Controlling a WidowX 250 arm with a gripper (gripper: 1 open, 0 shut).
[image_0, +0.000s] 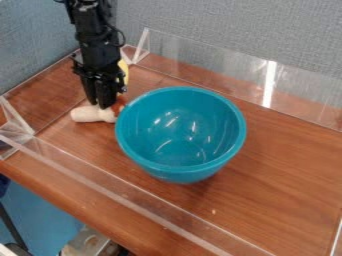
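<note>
My black gripper (104, 98) is lowered at the back left, just left of a teal bowl (181, 140). Its fingertips are over a white elongated object (87, 114) with some orange-red beside it; whether it grips anything is hard to see. A yellow object (123, 70) is partly hidden behind the gripper.
The wooden table (261, 175) is bordered by low clear walls. The right half of the table is clear. Grey padded walls stand behind.
</note>
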